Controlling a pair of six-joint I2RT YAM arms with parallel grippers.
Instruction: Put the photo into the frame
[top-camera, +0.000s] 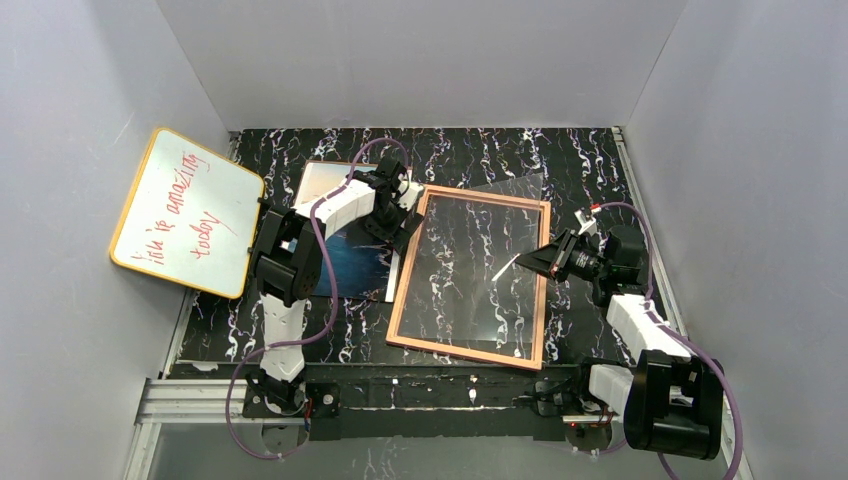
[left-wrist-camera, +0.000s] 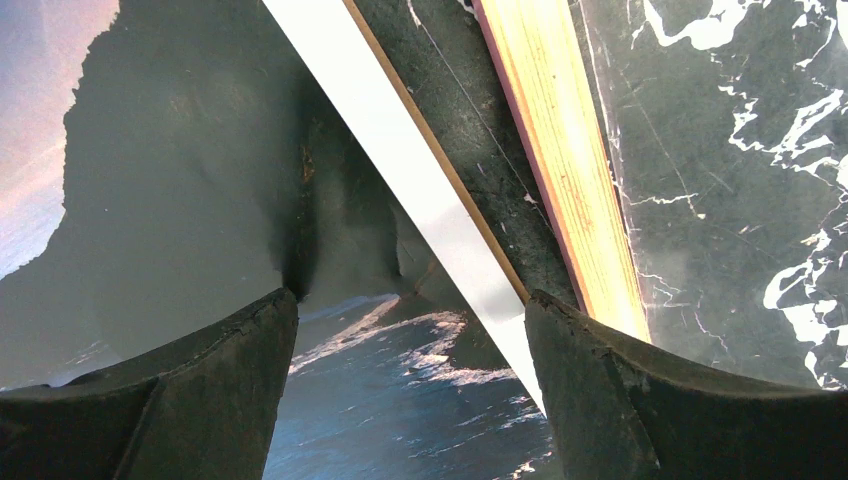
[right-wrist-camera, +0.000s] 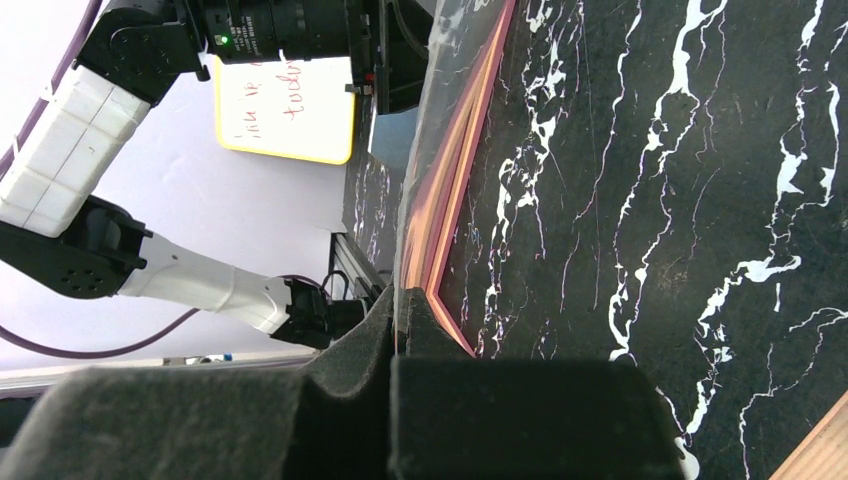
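The photo (top-camera: 352, 268), dark blue with a pale upper part, lies flat left of the wooden frame (top-camera: 465, 352). In the left wrist view, my left gripper is part open over the photo's white border (left-wrist-camera: 425, 200), which runs between its fingers; the frame's side (left-wrist-camera: 560, 130) is just to the right. My right gripper (top-camera: 522, 258) is shut on the edge of a clear sheet (top-camera: 515, 187), over the frame's right half. From the right wrist view, this sheet (right-wrist-camera: 440, 110) rises edge-on from between the fingertips.
A whiteboard (top-camera: 190, 210) with red writing leans at the left wall. Dark marble table (top-camera: 480, 150) shows bare behind the frame. The clear sheet's far corner reaches past the frame's back rail.
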